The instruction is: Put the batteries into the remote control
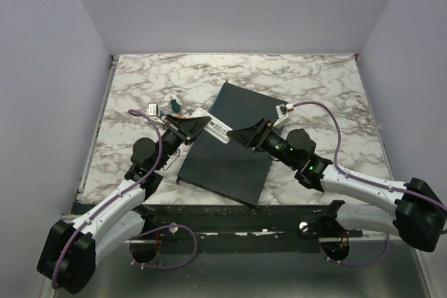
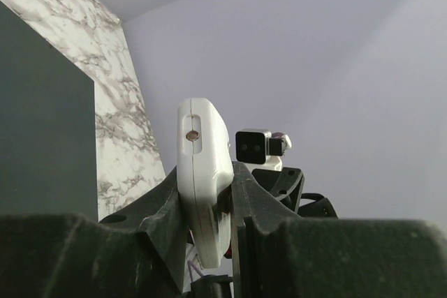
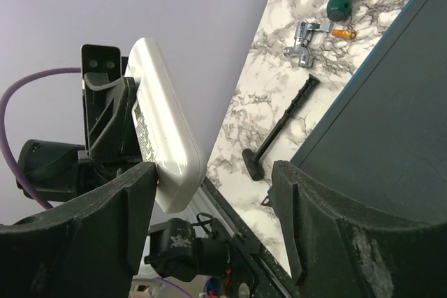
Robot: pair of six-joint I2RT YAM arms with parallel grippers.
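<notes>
The white remote control (image 1: 213,126) is held above the dark mat by my left gripper (image 1: 200,122), shut on it; in the left wrist view the remote (image 2: 202,137) stands upright between those fingers. My right gripper (image 1: 244,135) is at the remote's lower-right end, its fingers apart. In the right wrist view that end of the remote (image 3: 171,165) touches or nearly touches one finger, with a gap to the other. I cannot see any batteries clearly.
The dark mat (image 1: 230,172) covers the middle of the marble table. At its left lie a green screwdriver (image 3: 339,3), a small metal tool (image 3: 302,48), an orange piece (image 3: 343,33) and a black hammer (image 3: 279,125). The back and right are clear.
</notes>
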